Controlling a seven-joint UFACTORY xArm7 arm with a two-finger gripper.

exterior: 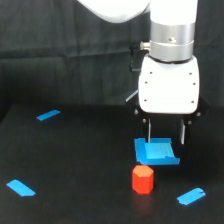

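A white robot arm comes down from the top right to a gripper [165, 129] whose two fingers are apart, with no object seen between them. The fingertips hang just above a blue square tray or pad [157, 155]. In front of it, toward the camera, stands an orange-red hexagonal block [142, 179].
Blue strips lie on the dark table [80, 190]: one at back left [48, 114], one at front left [21, 187], one at front right [191, 196]. The left and middle of the table are mostly clear. A dark curtain hangs behind.
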